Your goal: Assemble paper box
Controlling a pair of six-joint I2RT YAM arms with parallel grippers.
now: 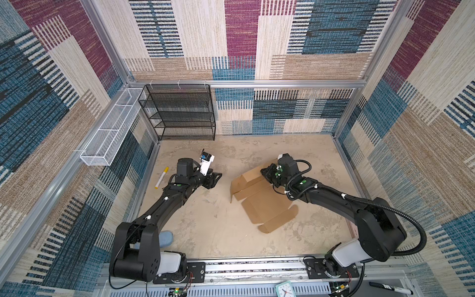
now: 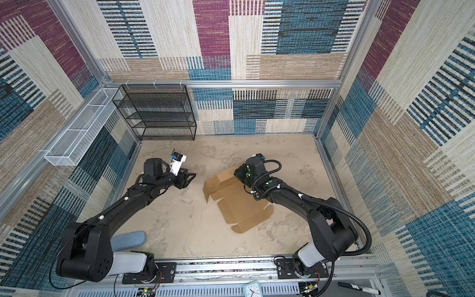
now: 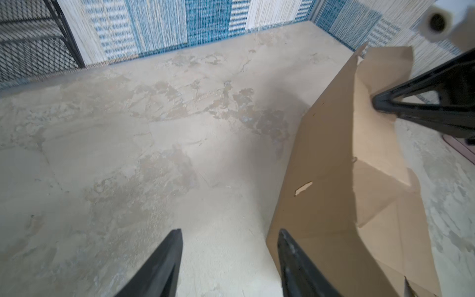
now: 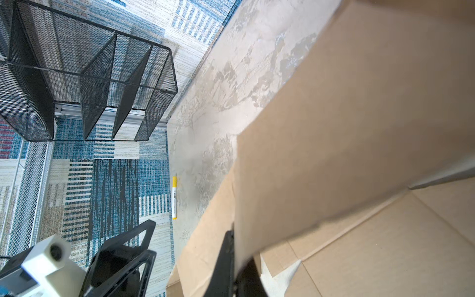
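Note:
The brown cardboard box [image 1: 259, 203] lies partly folded near the middle of the table, its front panels flat. Its far and left walls stand up. A small slot shows in the wall [image 3: 316, 198] in the left wrist view. My right gripper [image 1: 265, 172] is at the far wall, shut with the thin cardboard flap [image 4: 321, 138] between its fingers; the flap hides part of them. Left of the box, my left gripper [image 1: 217, 177] stands open and empty, apart from the cardboard in the top views. Its fingers [image 3: 165, 259] frame bare table beside the wall.
A black mesh shelf [image 1: 180, 113] stands at the back left, and a white wire basket [image 1: 111, 129] hangs on the left side. The yellow and white marker [image 1: 161, 177] lies near the left edge. Behind the box, the table [image 1: 242, 148] is clear.

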